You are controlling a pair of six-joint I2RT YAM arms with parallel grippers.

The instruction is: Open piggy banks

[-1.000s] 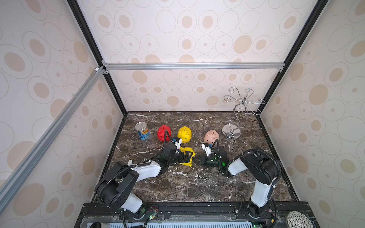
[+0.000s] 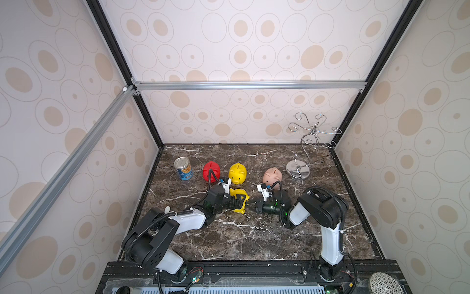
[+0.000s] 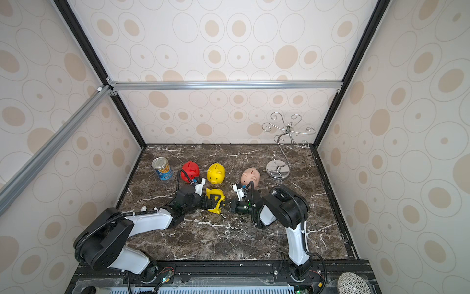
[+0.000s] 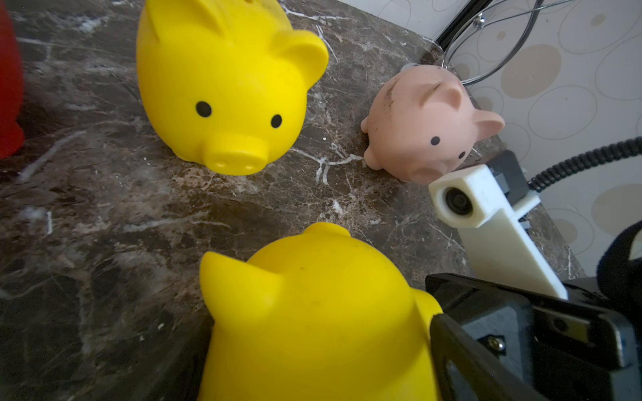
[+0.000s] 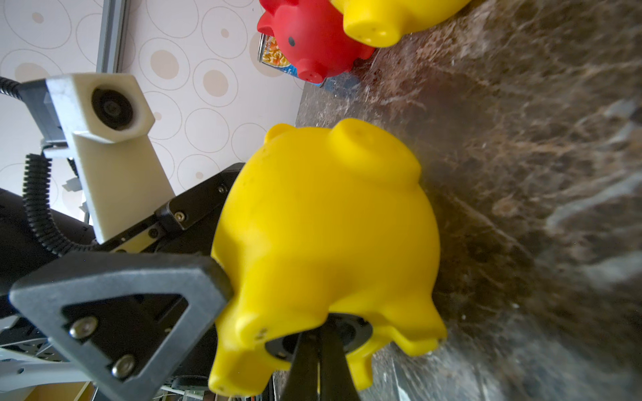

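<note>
A yellow piggy bank (image 5: 321,200) lies tipped with its belly toward my right gripper, a black ring with a dark plug showing in its underside. My left gripper is open around this bank, one finger on each side. My right gripper is shut, its fingertips at the belly plug; whether they are inside it I cannot tell. Behind stand a red piggy bank (image 2: 211,170), an upright yellow piggy bank (image 2: 237,172) and a pink piggy bank (image 2: 272,176).
A tin can (image 2: 182,168) stands at the back left and a chrome wire stand (image 2: 297,169) at the back right. The front strip of the marble table (image 2: 235,245) is clear. Walls enclose the sides and back.
My right arm has shifted slightly left, toward the tipped yellow bank. The left arm and the tipped yellow bank have also shifted slightly left; the other piggy banks look unchanged.
</note>
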